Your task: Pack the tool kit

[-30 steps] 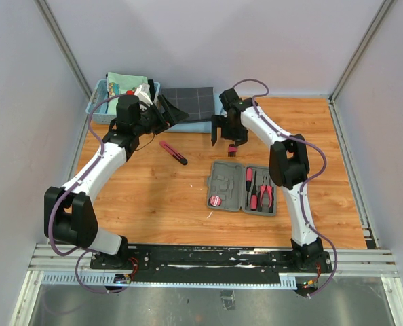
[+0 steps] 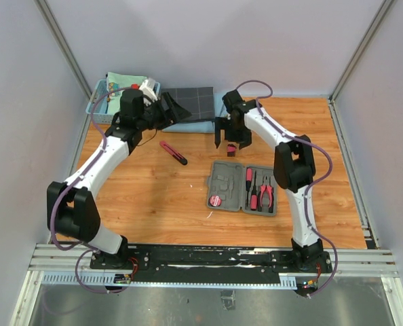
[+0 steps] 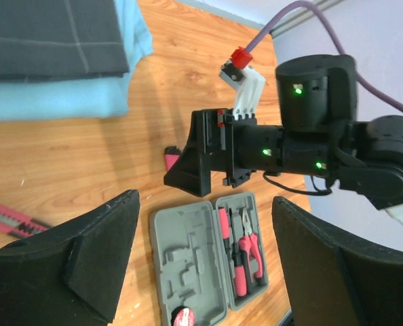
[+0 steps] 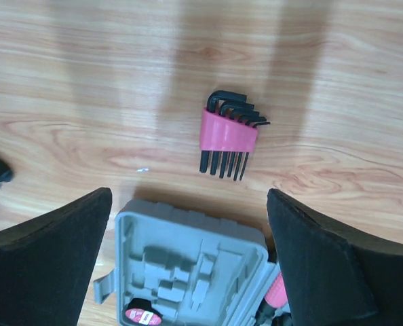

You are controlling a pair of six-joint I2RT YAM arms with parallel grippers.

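Observation:
A pink holder of black hex keys [image 4: 228, 134] lies flat on the table just behind the grey tool case [image 2: 226, 185]. Over it, my right gripper stands open, its fingers apart and not touching the keys. The case lies unfolded; its right half bears a screwdriver [image 2: 254, 198], pliers [image 2: 266, 195] and other red-and-black tools, while a round red-and-white item [image 2: 216, 201] sits in the left half. To the left, a red utility knife [image 2: 174, 153] rests on bare wood. My left gripper [image 2: 181, 114] hovers behind the knife, open and empty.
A blue basket [image 2: 96, 109] with cloth stands at the back left. Beside it lie a dark checked panel [image 2: 191, 102] and a light blue cloth [image 2: 195, 127]. Bare wood is free left of the case and at the right.
My right gripper has moved slightly right and toward the front over the hex keys, its fingers still spread. The hex keys still lie on the table. The left arm has shifted slightly right.

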